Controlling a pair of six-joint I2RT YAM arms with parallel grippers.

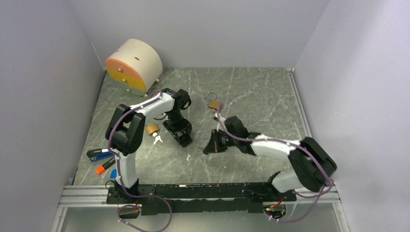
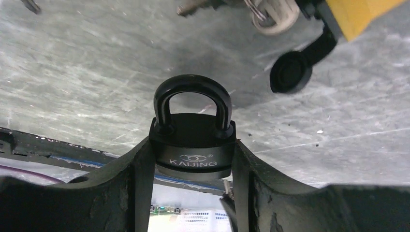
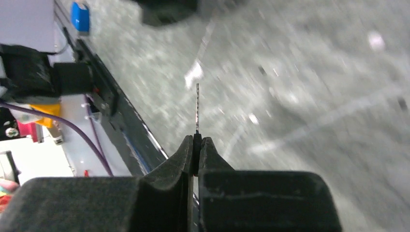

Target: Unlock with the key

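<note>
In the left wrist view a black KAIJING padlock [image 2: 192, 145] sits between the fingers of my left gripper, shackle up and closed in its loop shape; in the top view that gripper [image 1: 181, 135] is left of centre. My right gripper is shut on a thin metal key [image 3: 197, 106], pointing out from its fingertips. In the top view the right gripper [image 1: 211, 147] is right of the left one, blurred, apart from the padlock.
Brass padlocks [image 1: 215, 105] lie on the grey table [image 1: 256, 92], with loose keys [image 1: 157, 138] near the left one. A striped box [image 1: 133, 67] stands back left; tools [image 1: 99, 153] lie front left. The back right is clear.
</note>
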